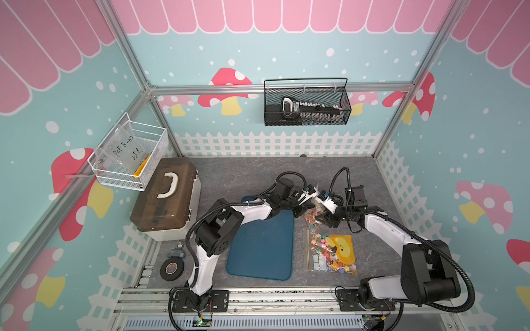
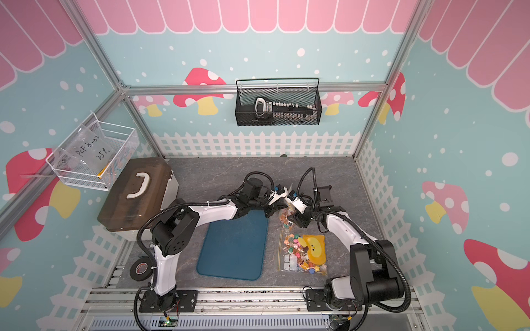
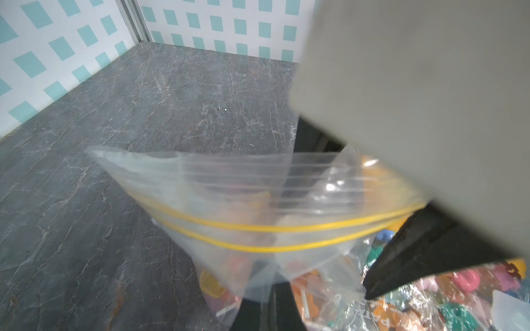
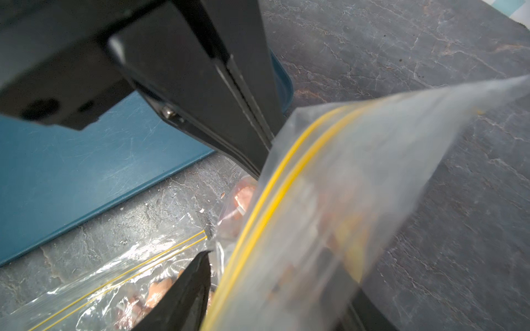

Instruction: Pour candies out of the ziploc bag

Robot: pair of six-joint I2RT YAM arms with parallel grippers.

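A clear ziploc bag [image 3: 259, 231] with a yellow double seal hangs upright, with wrapped candies in its lower part. My left gripper is shut on the bag's film just below the seal. My right gripper stands part open at the bag's other end, the film passing between its spread fingers; its tips are partly hidden behind the film. The blue tray [image 1: 260, 248] lies to the left of the bag, under the left arm. In the right wrist view the bag's mouth looks closed or nearly so; I cannot tell which.
A second, flat ziploc bag [image 1: 325, 251] of candies and toys, with a yellow patch [image 1: 343, 249], lies in front of the held bag. A brown-lidded box [image 1: 164, 193] and black tape roll [image 1: 171, 268] stand at the left. Behind the grippers the table is clear.
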